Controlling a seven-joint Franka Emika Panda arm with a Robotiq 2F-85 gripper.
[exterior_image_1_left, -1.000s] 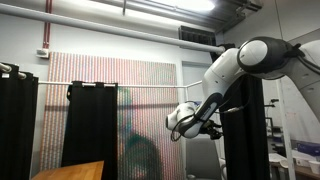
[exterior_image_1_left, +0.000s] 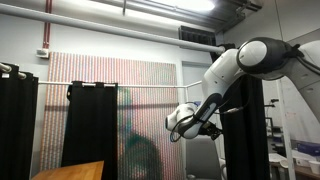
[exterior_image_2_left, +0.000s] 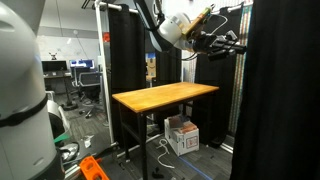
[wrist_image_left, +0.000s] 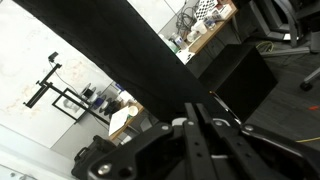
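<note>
High above the wooden table (exterior_image_2_left: 165, 95), off its right end, my gripper (exterior_image_2_left: 240, 47) points sideways toward the black curtain (exterior_image_2_left: 278, 80). In the wrist view the gripper enters from the bottom with its dark fingers drawn together; it is shut, and nothing shows between them. The tabletop is bare where exterior view 2 shows it. Only a corner of that table (exterior_image_1_left: 72, 173) appears in exterior view 1, well left of the arm (exterior_image_1_left: 225, 75).
Under the table stands a white box (exterior_image_2_left: 182, 133) with things in it, a loose cable beside it. An orange object (exterior_image_2_left: 93, 168) lies on the floor at the front left. A grey chair (exterior_image_1_left: 202, 158) stands below the gripper in exterior view 1. Black curtains hang around.
</note>
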